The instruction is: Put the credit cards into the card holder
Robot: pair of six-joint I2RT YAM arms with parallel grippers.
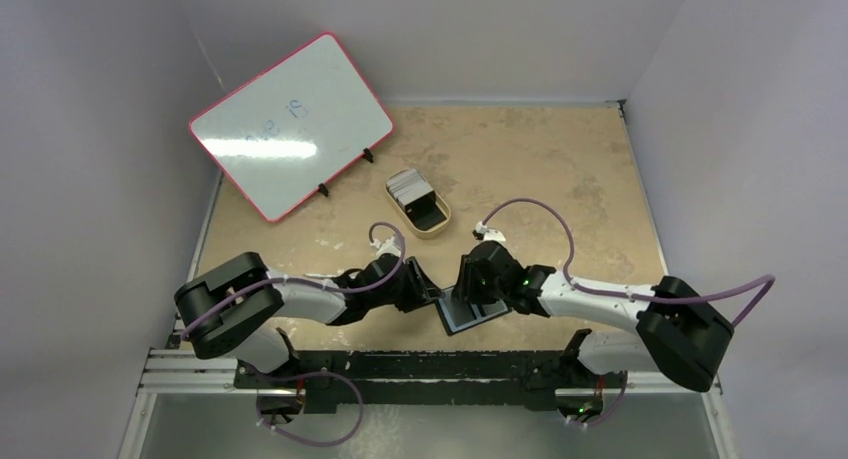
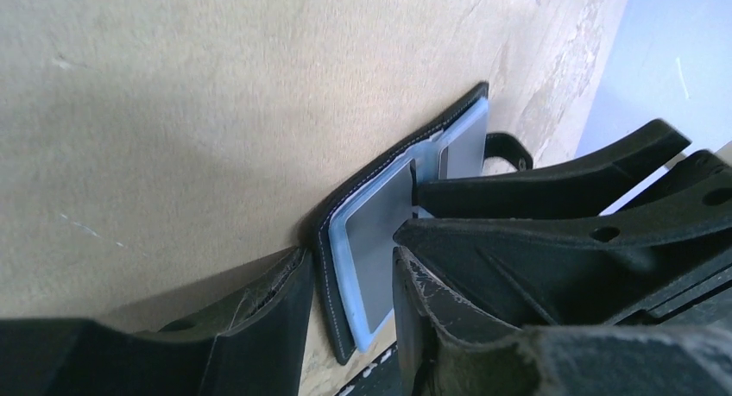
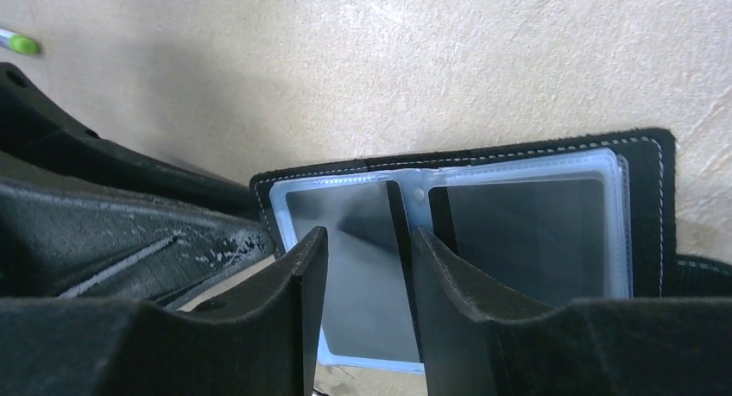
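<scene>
The card holder (image 1: 455,314), black with blue-edged pockets and dark stitched border, lies on the table near the front edge, also filling the right wrist view (image 3: 526,232). My left gripper (image 1: 428,289) is open at its left end; in the left wrist view its fingers straddle the holder's near edge (image 2: 362,284). My right gripper (image 1: 468,284) is over the holder, part open, its fingertips on the pockets near the middle divider, with no card visible between them. A stack of cards (image 1: 408,186) stands in a tan tray (image 1: 430,232) behind both arms.
A whiteboard (image 1: 290,119) with black clips is at the back left. A green-tipped pen (image 3: 22,44) lies beyond the holder in the right wrist view. The table's back right is clear.
</scene>
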